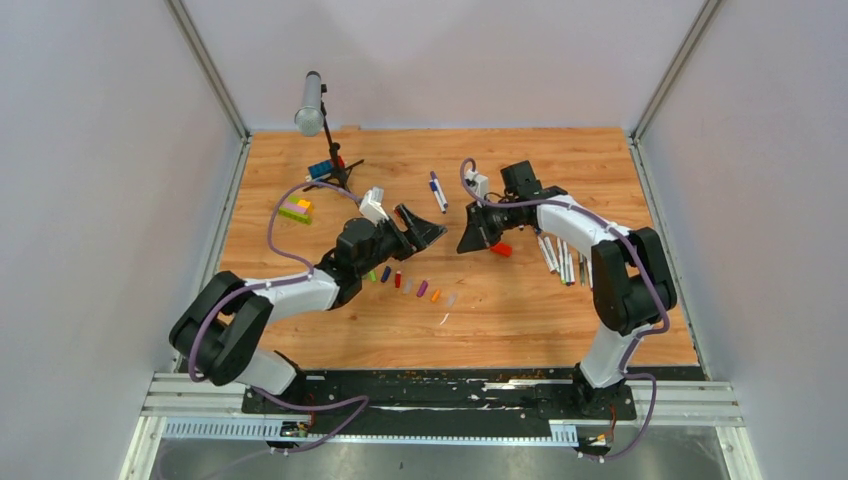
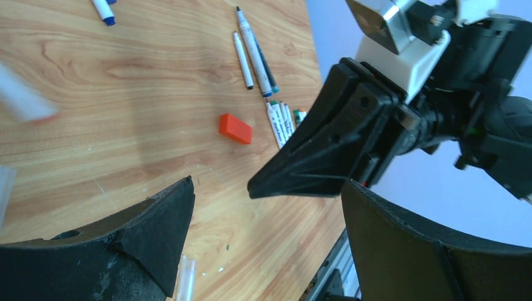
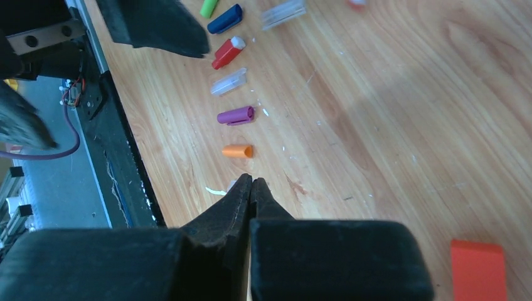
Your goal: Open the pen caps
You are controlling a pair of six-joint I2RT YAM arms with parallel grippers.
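My left gripper (image 1: 425,226) hovers mid-table, open, its fingers facing the right gripper. The right gripper is shut; its fingertips meet, and no pen shows between them. In the left wrist view, a blurred white pen (image 2: 24,94) with a reddish end is at the left, outside the left fingers. Loose caps lie on the table: purple (image 3: 236,116), orange (image 3: 238,151), red (image 3: 228,52), blue (image 3: 224,19) and clear (image 3: 229,82). White pens (image 1: 562,260) lie at the right, and blue-capped pens (image 1: 438,192) behind the grippers.
A red block (image 1: 501,248) lies right beside the right gripper. At the back left are a lamp on a tripod (image 1: 337,165) and colored blocks (image 1: 296,209). The front right of the wooden table (image 1: 560,330) is clear.
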